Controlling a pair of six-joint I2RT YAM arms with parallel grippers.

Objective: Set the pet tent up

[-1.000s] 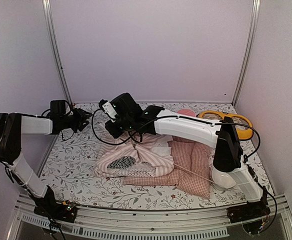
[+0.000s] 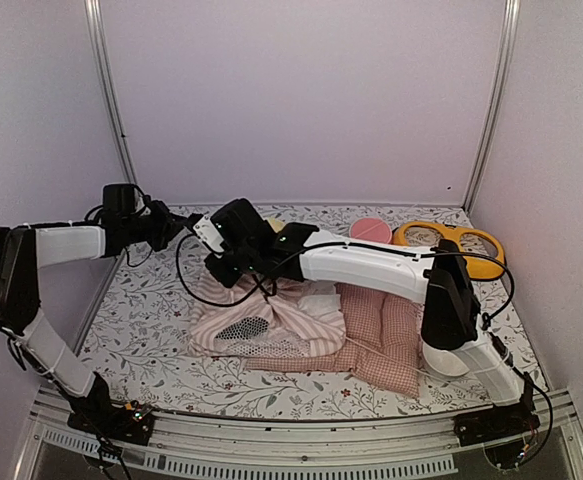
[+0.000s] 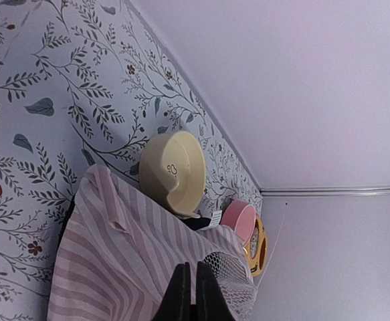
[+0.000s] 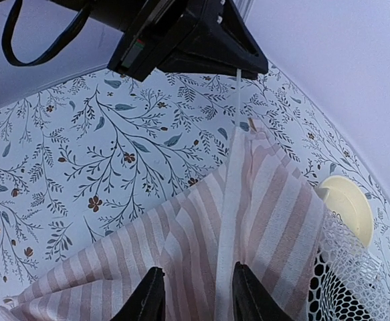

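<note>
The pink striped tent fabric (image 2: 291,320) with mesh panels lies bunched at the table's centre, on a pink gingham mat (image 2: 386,350). My left gripper (image 2: 183,222) is shut above the fabric's back-left corner; in the right wrist view a thin white strip (image 4: 238,100) runs from its tip down into the striped cloth (image 4: 275,200). In the left wrist view its fingers (image 3: 180,287) hang over the fabric. My right gripper stands open over the fabric, a white sleeve between or behind its fingers.
A cream bowl (image 3: 154,170), a pink bowl (image 2: 371,229) and a yellow scissor-shaped item (image 2: 483,262) stand at the back and right. A white bowl (image 2: 441,362) is at the front right. The table's left side is clear.
My left gripper has moved a little right and up toward the fabric corner, and its fingers now look closed. The right arm has shifted slightly.
</note>
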